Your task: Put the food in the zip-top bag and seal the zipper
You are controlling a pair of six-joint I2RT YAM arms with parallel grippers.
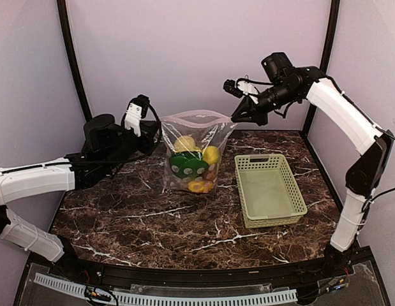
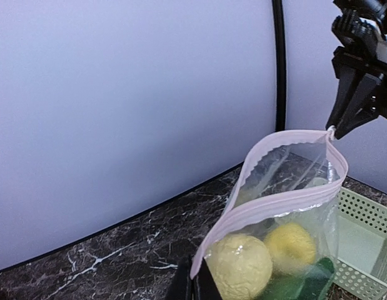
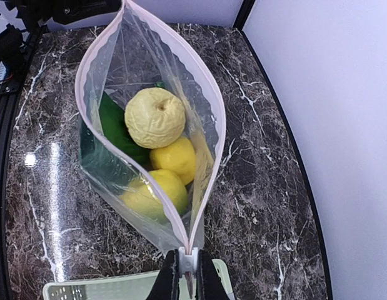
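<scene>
The clear zip top bag, with a pale pink zipper rim, hangs upright between my two grippers, its mouth gaping. My left gripper is shut on the rim's left corner, while my right gripper is shut on the opposite corner, where a small whitish piece shows between the fingers. Inside the bag lie a pale round food, yellow pieces and a dark green piece. More yellow food rests at the bag's bottom.
An empty pale green basket stands on the dark marbled table, right of the bag. Bare table lies in front and to the left. The white back wall rises behind the bag.
</scene>
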